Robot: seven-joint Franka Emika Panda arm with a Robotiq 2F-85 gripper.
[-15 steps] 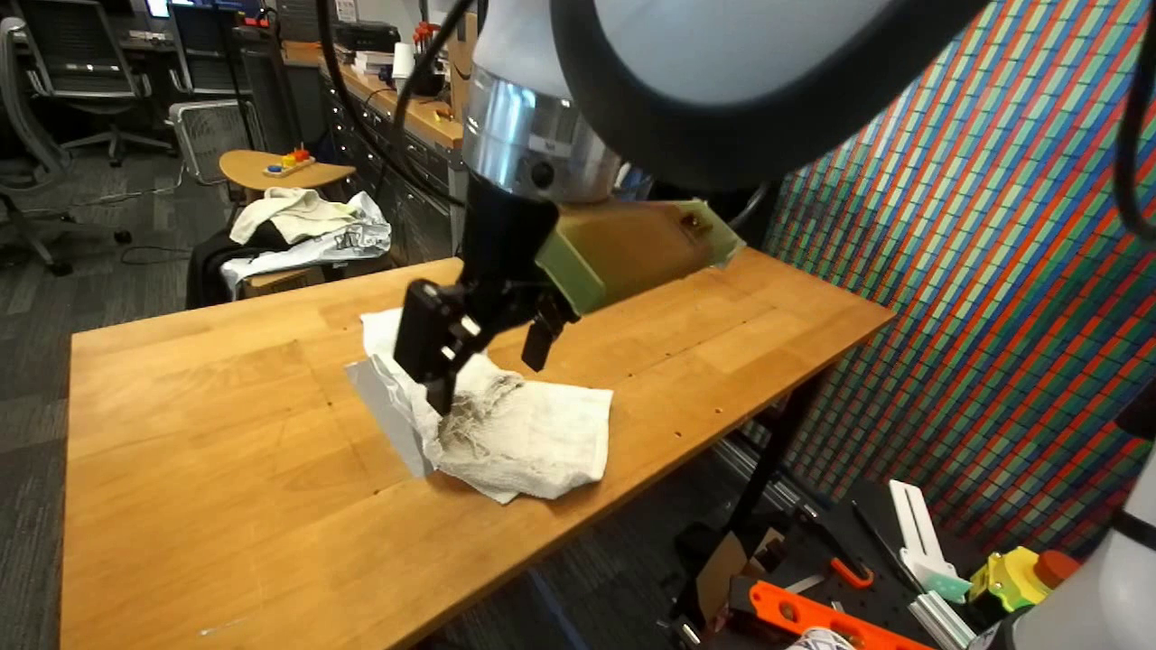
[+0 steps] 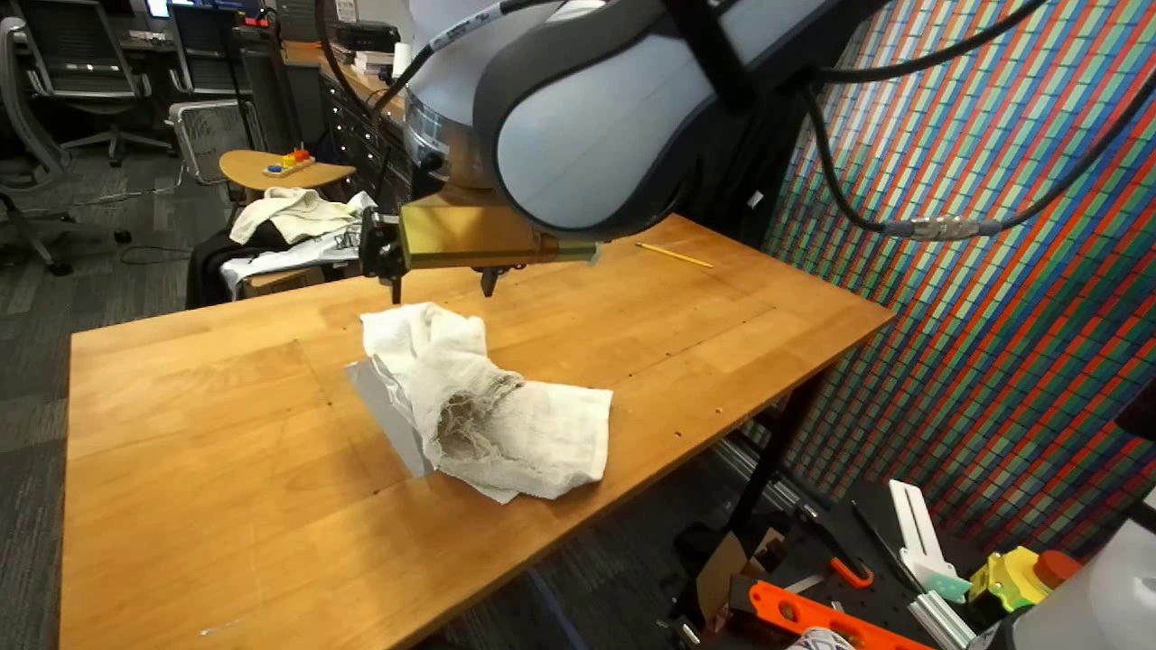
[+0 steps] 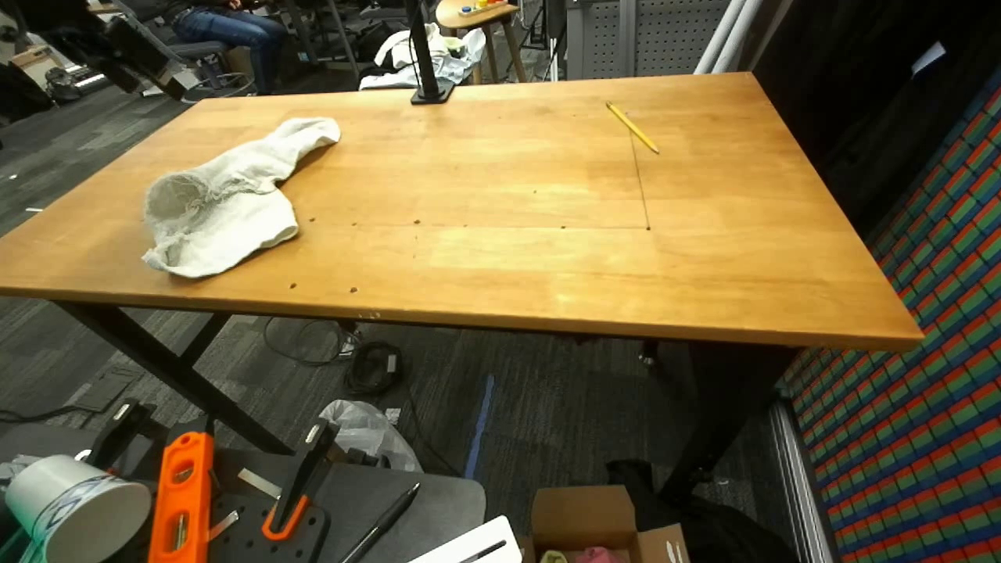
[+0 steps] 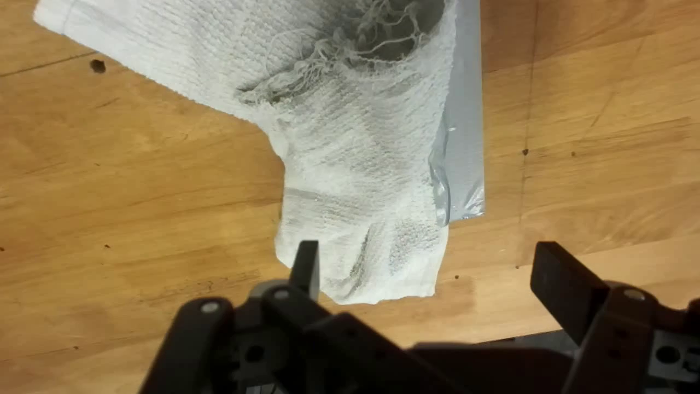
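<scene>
A crumpled white cloth (image 2: 542, 428) with a frayed patch lies on the wooden table; the exterior view 2 also shows this cloth (image 3: 225, 211) near the table's left end. Part of a flat grey piece (image 4: 464, 131) sticks out from under one side of it, the rest covered. Above the cloth's far end hangs my gripper (image 2: 442, 291), apart from it. Looking down in the wrist view, my gripper has its fingers wide open, nothing held, with a narrow end of the cloth (image 4: 387, 256) below and nearer the left finger.
A yellow pencil (image 3: 633, 128) lies at the table's far right. A black post base (image 3: 432, 92) stands on the back edge. Much of the tabletop (image 3: 488, 263) is bare. Tools, including an orange level (image 2: 824, 617), sit on a separate surface in front.
My gripper has moved from over the cloth's frayed patch toward its far end, turning as it went. The cloth and grey piece look unmoved.
</scene>
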